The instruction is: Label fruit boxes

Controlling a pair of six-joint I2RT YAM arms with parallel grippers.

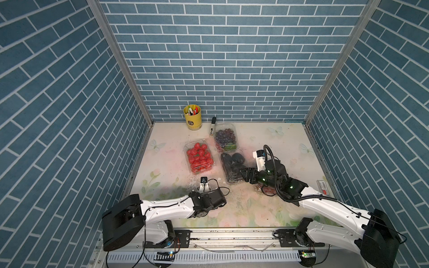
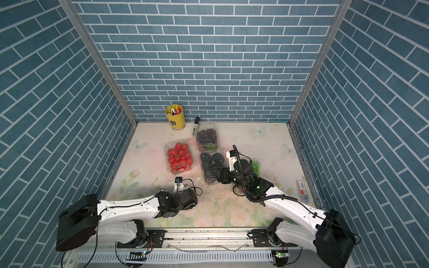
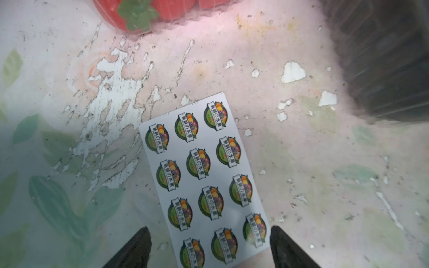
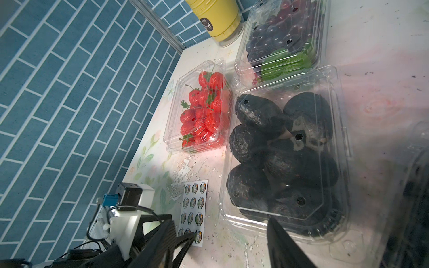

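A white sheet of round fruit labels (image 3: 196, 178) lies flat on the table in the left wrist view. My left gripper hangs above its near end, open, with only the sheet and table visible between the fingers. In the right wrist view, my right gripper has its fingers apart and nothing between them, at the near side of the clear box of avocados (image 4: 286, 165). Beside that box sits a box of strawberries (image 4: 201, 111), and behind it a box of dark grapes (image 4: 283, 40). All three lids look closed; no label shows on them.
Another box (image 2: 255, 167), showing green fruit, is mostly hidden under my right arm. At the back stand a yellow pen cup (image 1: 193, 118) and a black-capped marker (image 1: 212, 126). A small packet (image 1: 322, 187) lies at the right edge. The table's back right is clear.
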